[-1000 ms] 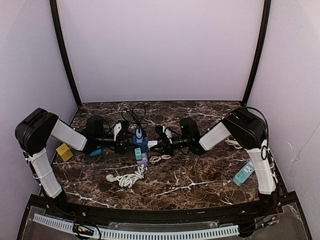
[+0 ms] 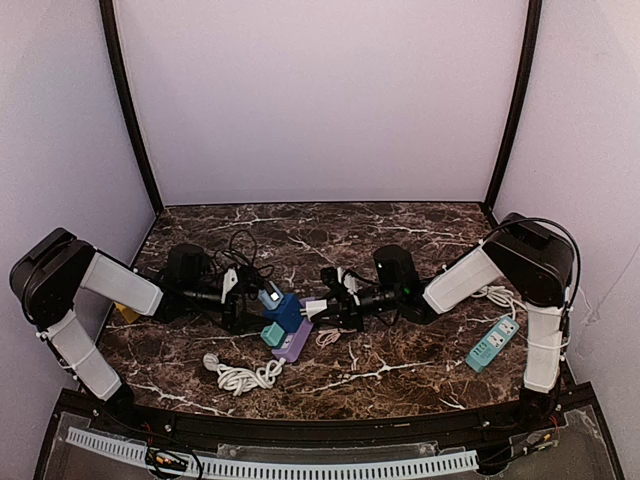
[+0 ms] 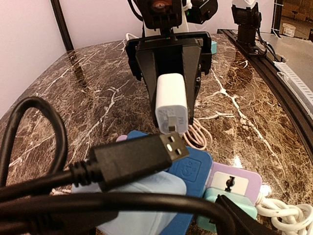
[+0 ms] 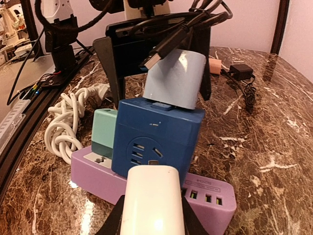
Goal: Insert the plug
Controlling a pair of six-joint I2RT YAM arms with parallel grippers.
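Observation:
A white charger plug (image 3: 171,98) is between the fingers of my right gripper (image 2: 318,308), its end at the blue socket block (image 4: 155,132). Whether it is inserted is unclear. The blue block, a light blue adapter (image 4: 173,78) and a mint adapter (image 4: 103,132) sit on a lilac power strip (image 4: 95,176), which rests tilted among them. My left gripper (image 2: 240,292) stands open behind the light blue adapter, with black cables and a USB connector (image 3: 129,159) hanging above it.
A coiled white cable (image 2: 245,378) lies in front. A mint strip (image 2: 492,342) lies at the right, a yellow block (image 2: 127,312) at the left, partly behind the left arm. The front middle of the table is mostly clear.
The strip and its stacked adapters have shifted toward the front and turned. My left gripper has moved slightly left and down in the top view; the right one has also moved frontward with the plug.

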